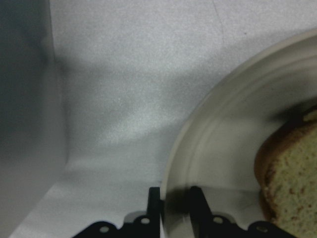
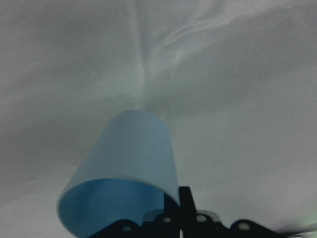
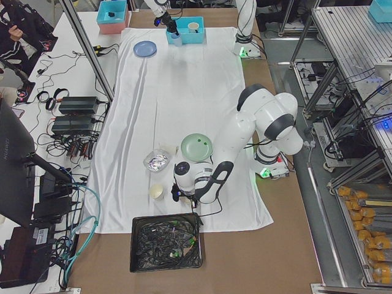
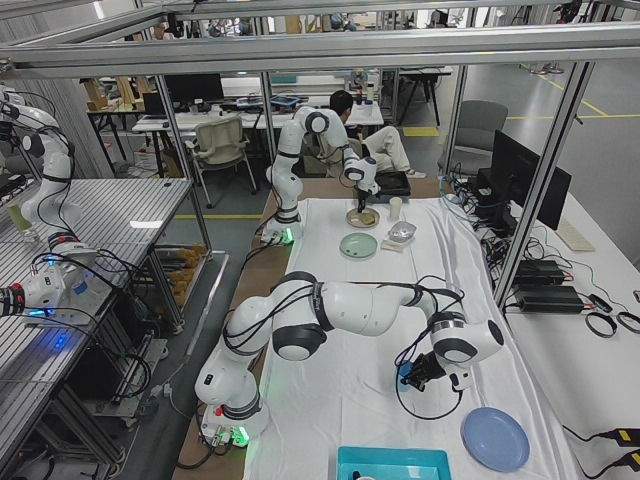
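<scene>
In the left wrist view, my left gripper stands open around the rim of a beige plate [image 1: 223, 139], which holds a slice of bread [image 1: 292, 183]. In the camera left view, that gripper sits low near the black tray. My right gripper is shut on the rim of a light blue cup [image 2: 126, 148], tilted in the right wrist view. The cup [image 3: 177, 39] is at the blue bin in the camera left view and partly hidden by the arm in the camera right view.
A blue bin [image 3: 195, 37] with a cream cup is at the far end. A blue plate [image 3: 145, 49], green plate [image 3: 196, 147], foil container [image 3: 157, 160], cream cup [image 3: 156, 191] and black tray [image 3: 166, 260] are around. The cloth's middle is clear.
</scene>
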